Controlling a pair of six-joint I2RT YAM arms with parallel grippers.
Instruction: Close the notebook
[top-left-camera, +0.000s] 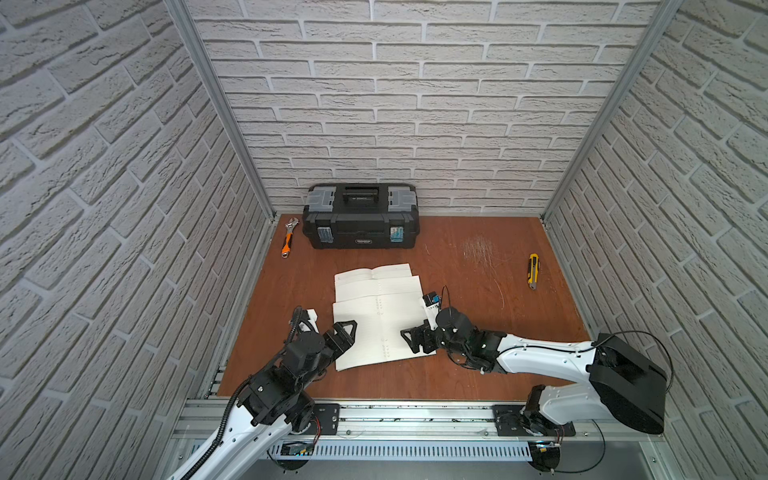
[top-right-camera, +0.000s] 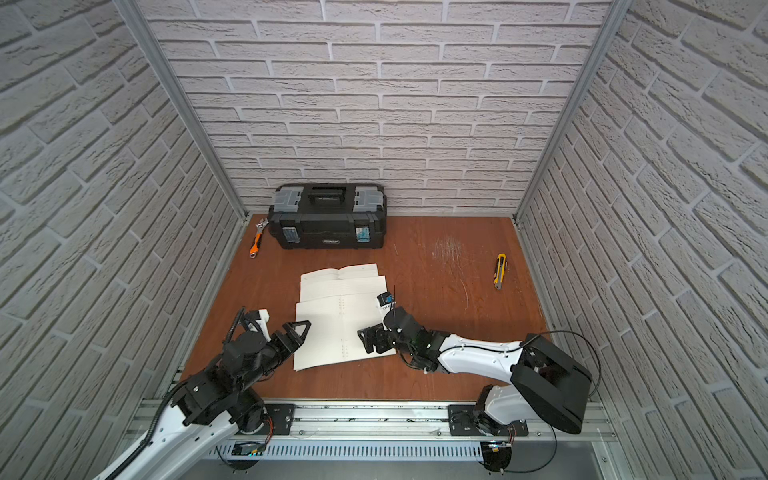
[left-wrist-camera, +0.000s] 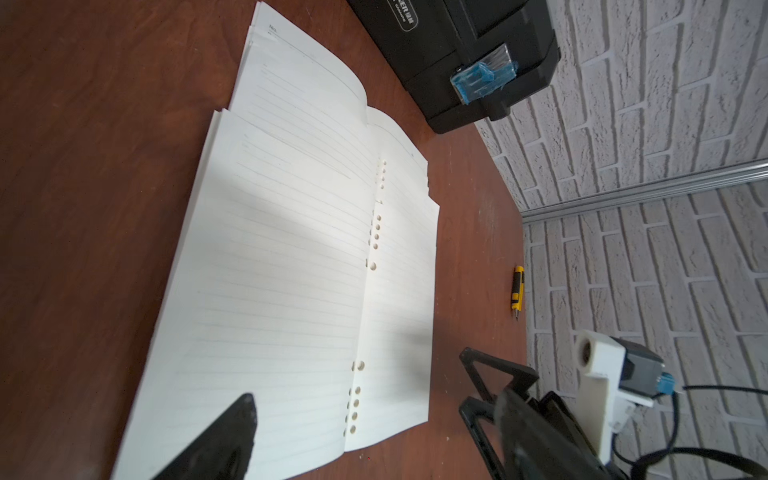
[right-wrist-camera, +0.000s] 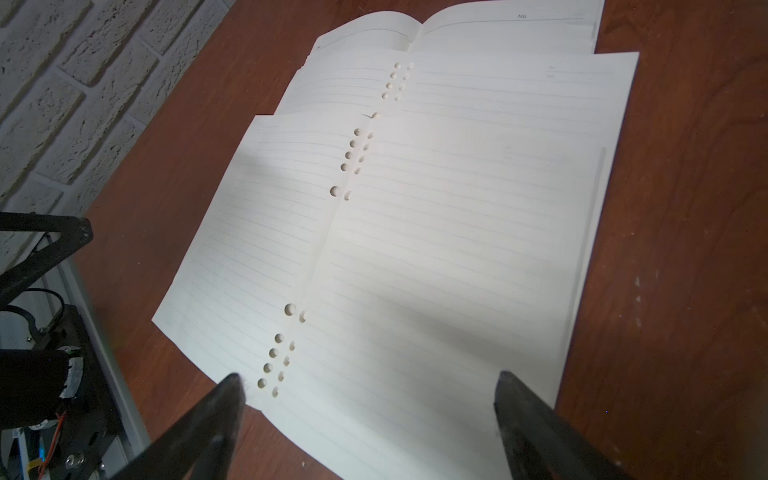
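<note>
An open notebook (top-left-camera: 380, 324) of white lined pages with punched holes lies flat near the table's front, a second open layer of pages showing behind it. In the top left view my left gripper (top-left-camera: 344, 336) is over the notebook's left edge; its wrist view shows the fingers apart with nothing between them. My right gripper (top-left-camera: 412, 340) is low over the notebook's lower right part, also open and empty, its blurred fingers framing the pages in the right wrist view.
A black toolbox (top-left-camera: 360, 224) stands at the back, an orange-handled wrench (top-left-camera: 286, 244) to its left. A yellow utility knife (top-left-camera: 533, 270) lies on the right. The table (top-left-camera: 496, 320) is mostly bare on the right.
</note>
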